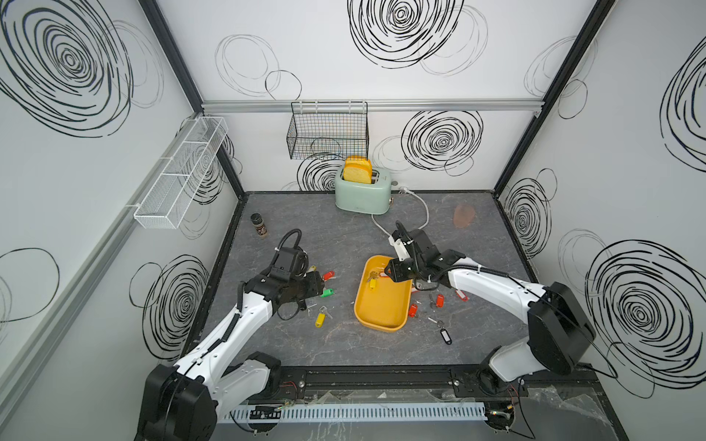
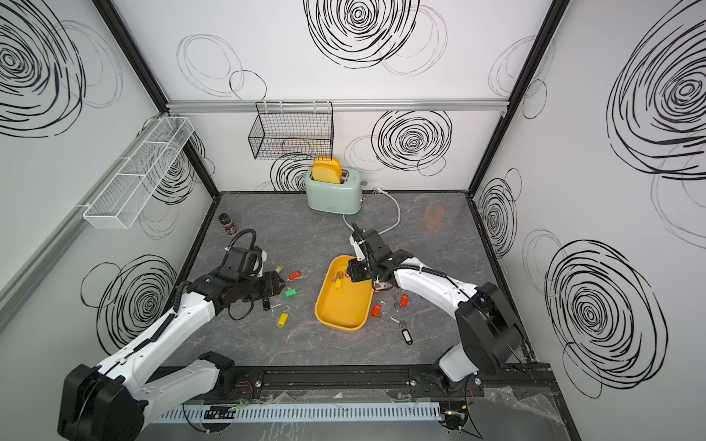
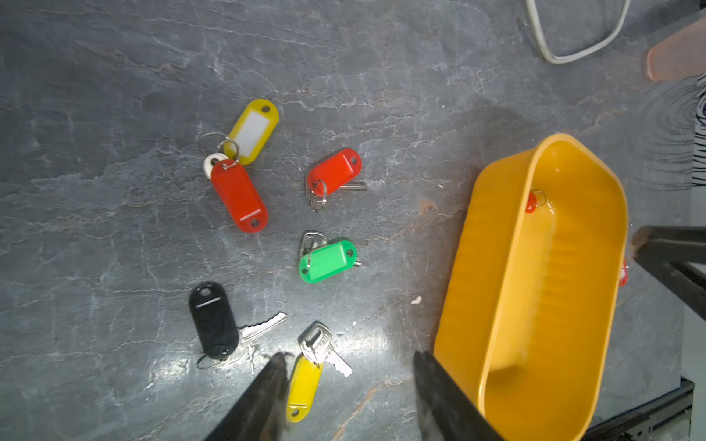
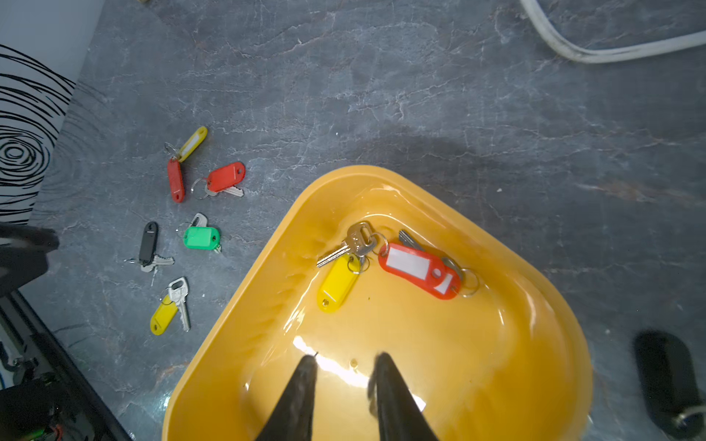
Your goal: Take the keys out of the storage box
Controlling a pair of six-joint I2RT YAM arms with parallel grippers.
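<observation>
The yellow storage box (image 1: 382,308) holds a key with a yellow tag (image 4: 337,283) and two keys with red tags (image 4: 414,264), lying at its far end in the right wrist view. My right gripper is over the box, fingers parted, nothing between its fingers. My left gripper hangs open left of the box, above loose keys with red (image 3: 239,194), green (image 3: 328,261), black (image 3: 212,319) and yellow (image 3: 304,389) tags on the table.
A mint toaster (image 1: 362,194) with toy bread and a white cable stands at the back. More tagged keys (image 1: 445,336) lie right of the box. A spice jar (image 1: 259,224) stands back left. The back table is fairly clear.
</observation>
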